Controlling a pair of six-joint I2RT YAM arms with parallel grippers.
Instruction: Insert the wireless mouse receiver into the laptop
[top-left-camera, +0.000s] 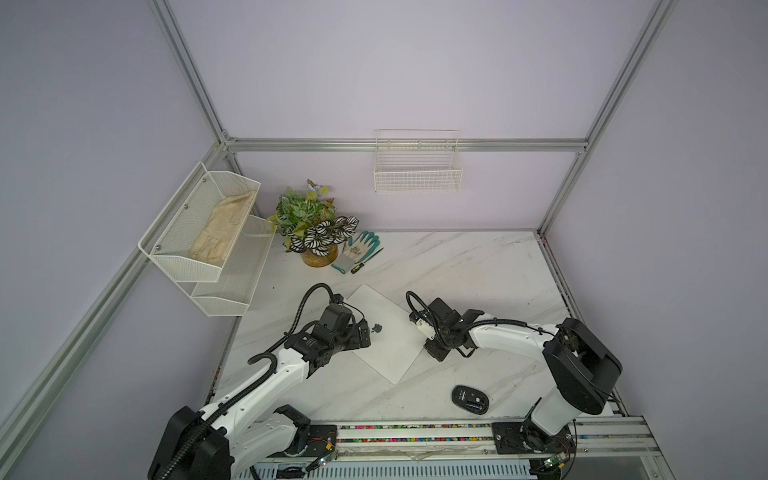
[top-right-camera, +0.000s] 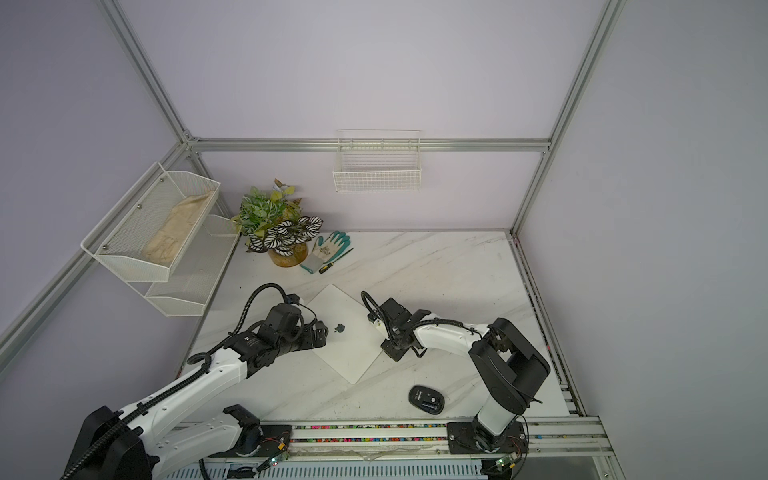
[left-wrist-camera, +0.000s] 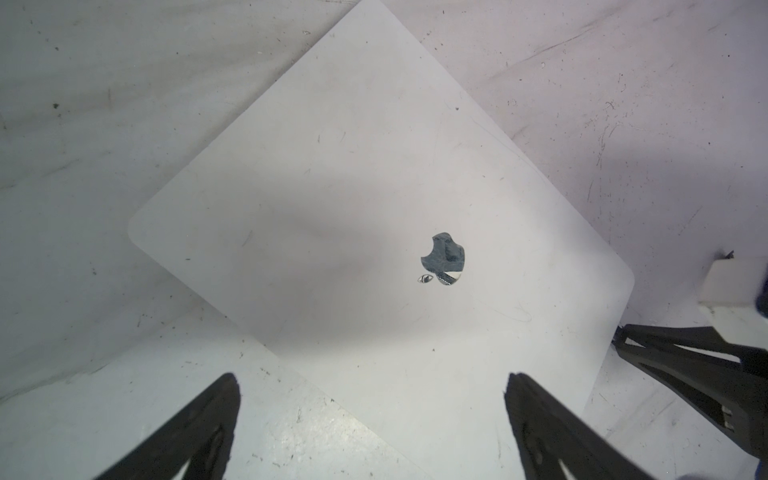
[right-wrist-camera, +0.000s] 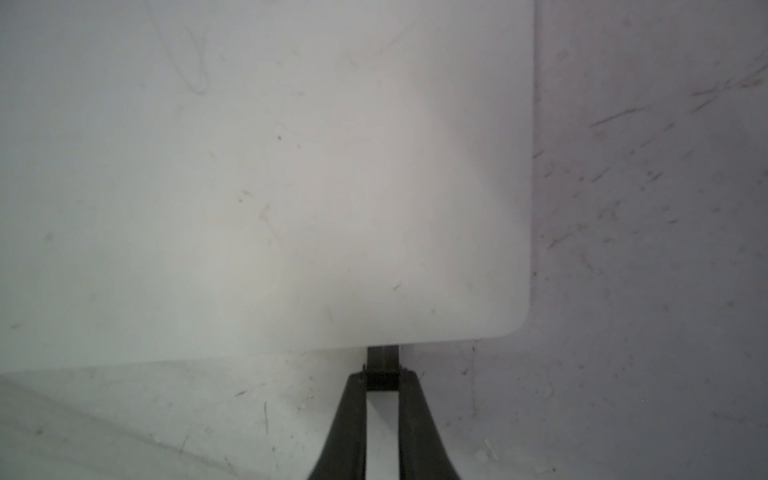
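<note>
The closed laptop, pale with a mirror logo, lies on the marble table. My left gripper hangs open above it, nothing between its fingers. At the laptop's right-hand corner in the left wrist view is my right gripper, with a small black piece, likely the receiver, between its narrow fingertips at the laptop's edge. Whether it has entered a port I cannot tell. A black mouse lies near the table's front, to the right of the laptop.
A potted plant, gloves and a screwdriver are at the back left. Wire shelves hang on the left wall, a basket on the back wall. The table's back right is clear.
</note>
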